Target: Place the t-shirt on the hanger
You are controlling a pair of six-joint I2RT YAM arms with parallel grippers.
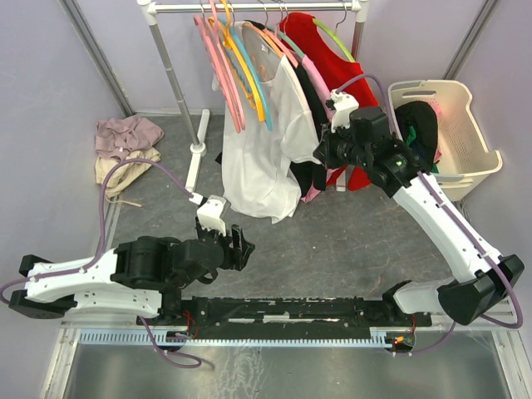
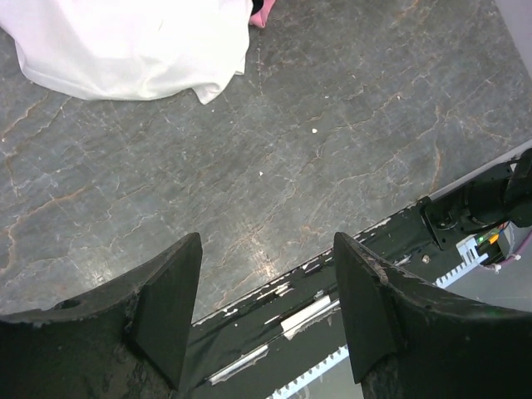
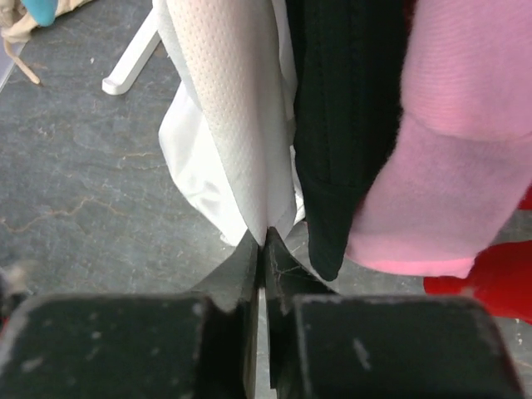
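A white t shirt (image 1: 258,166) hangs among other garments on hangers on the rail (image 1: 249,7). My right gripper (image 1: 325,143) is at its side edge; in the right wrist view the white fabric (image 3: 224,100) runs down to the fingertips, which look nearly closed on it, though the grip is unclear. My left gripper stands open over bare grey floor, below and left of the hanging shirt, with nothing between its fingers.
Black, pink (image 3: 453,183) and red garments hang right of the white one. Several empty coloured hangers hang at the left. A basket (image 1: 465,170) stands at right, folded clothes (image 1: 125,141) at left. The front floor is clear.
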